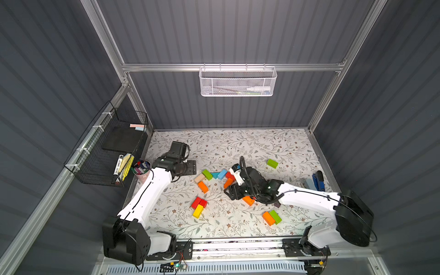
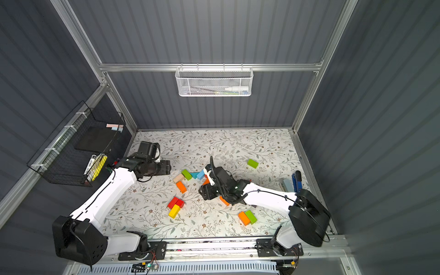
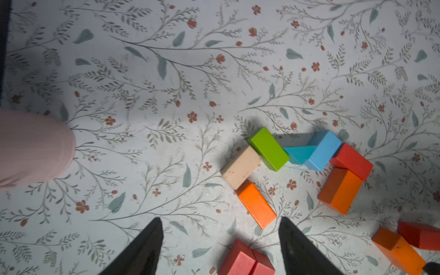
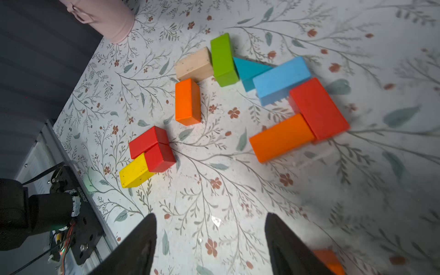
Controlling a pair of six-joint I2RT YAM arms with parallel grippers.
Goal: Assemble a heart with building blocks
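Note:
A curved row of blocks lies on the patterned mat: orange (image 4: 187,101), tan (image 4: 194,65), green (image 4: 224,59), a teal triangle (image 4: 249,71), blue (image 4: 280,81), red (image 4: 318,110) and another orange block (image 4: 281,137). A lower cluster holds two red blocks (image 4: 149,142) and a yellow one (image 4: 137,171). My left gripper is open, empty, above the mat left of the row. Over the row's lower right side, my right gripper has its fingers apart with nothing between them. From the top left, its arm partly hides an orange block (image 1: 248,200).
Loose at the lower right lie an orange (image 1: 268,218) and a green block (image 1: 275,216); another green block (image 1: 272,163) sits farther back. A pink cup of pens (image 1: 141,168) stands left, a blue stapler (image 1: 318,181) right. The back mat is clear but for that one green block.

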